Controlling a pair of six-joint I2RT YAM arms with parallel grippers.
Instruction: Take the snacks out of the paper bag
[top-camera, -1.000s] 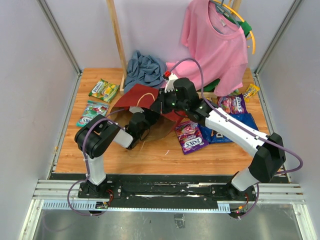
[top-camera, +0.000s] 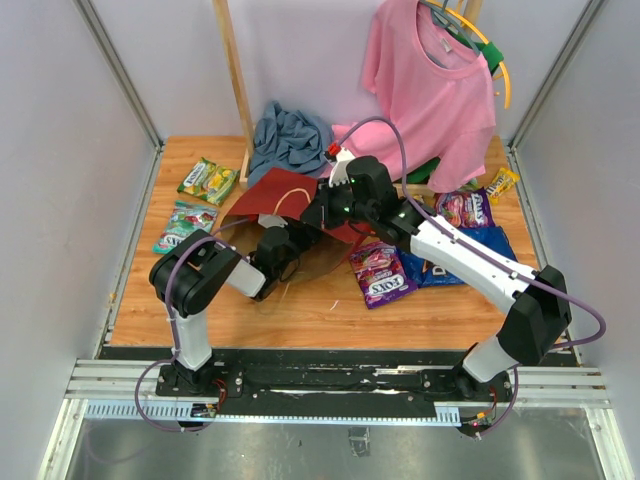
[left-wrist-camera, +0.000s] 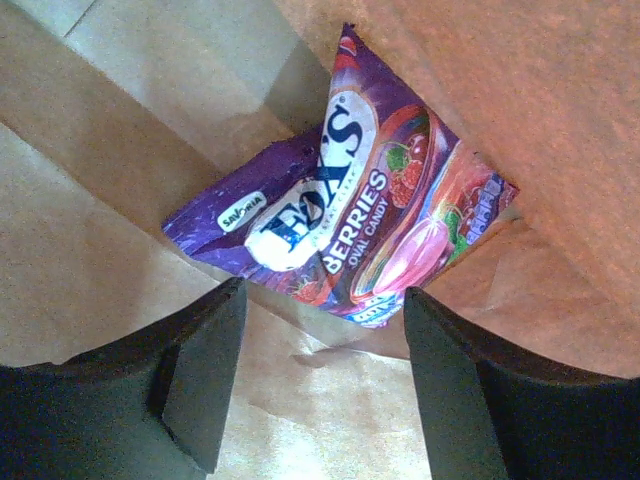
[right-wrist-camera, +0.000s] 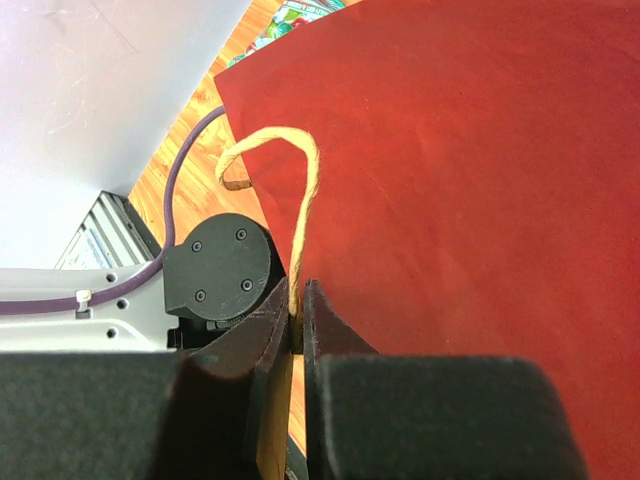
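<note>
A red paper bag (top-camera: 273, 185) lies on its side at the centre. My left gripper is open inside it, facing a purple Fox's Berries candy bag (left-wrist-camera: 360, 200) on the brown inner paper; nothing is between its fingers. My right gripper is shut on the tan cord handle (right-wrist-camera: 305, 175) at the red bag's upper part. In the top view the left gripper's fingertips are hidden by the bag and right arm.
Snack packs lie on the wooden table (top-camera: 200, 310): green and teal ones (top-camera: 183, 223) at left, purple and blue ones (top-camera: 383, 280) at right. A blue cloth (top-camera: 285, 140) and hanging pink shirt (top-camera: 430, 80) are behind. The front table is mostly clear.
</note>
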